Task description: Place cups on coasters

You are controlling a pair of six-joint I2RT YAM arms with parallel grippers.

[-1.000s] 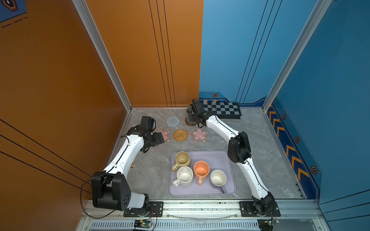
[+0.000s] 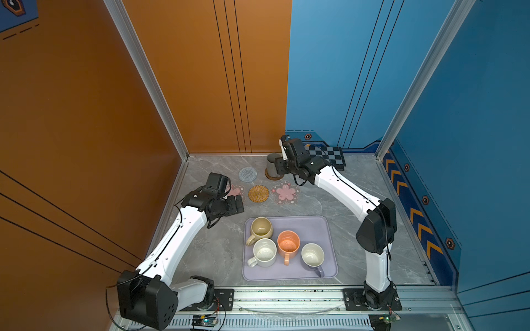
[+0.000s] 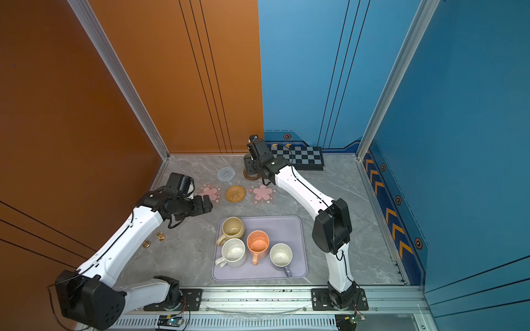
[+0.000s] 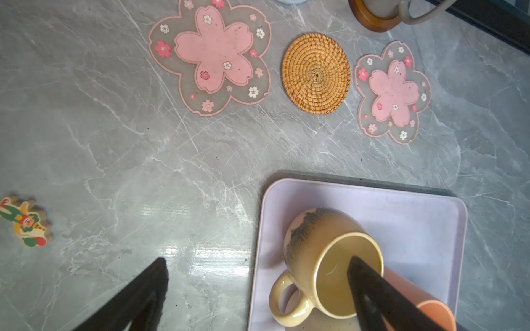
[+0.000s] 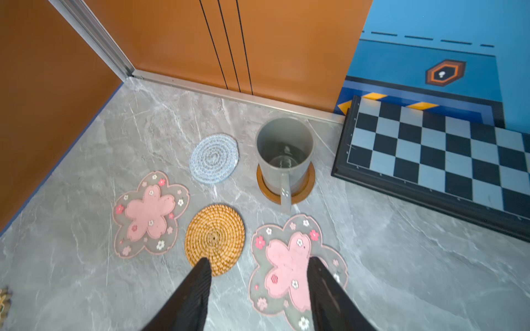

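A grey mug [image 5: 272, 162] stands upright on a wooden coaster [image 5: 269, 190] at the back. Four bare coasters lie round it: blue [image 5: 213, 157], woven [image 5: 214, 239], left flower [image 5: 151, 215], right flower [image 5: 288, 266]. The lilac tray [image 2: 314, 226] holds a yellow mug [image 2: 261, 227], white mug [image 2: 264, 252], orange mug [image 2: 288, 243] and white-and-grey mug [image 2: 313, 255]. My left gripper hangs open and empty above the tray's left side. My right gripper is raised near the grey mug, above the right flower coaster, its fingers apart with nothing between them.
A black-and-white checkered board [image 5: 428, 151] lies at the back right against the wall. The table is clear right of the tray. A small painted wooden figure [image 4: 26, 220] lies on the left of the table.
My right gripper has risen from beside the grey mug, and its arm's elbow has moved right and toward the front. My left gripper has moved slightly right and forward. The mugs are unmoved.
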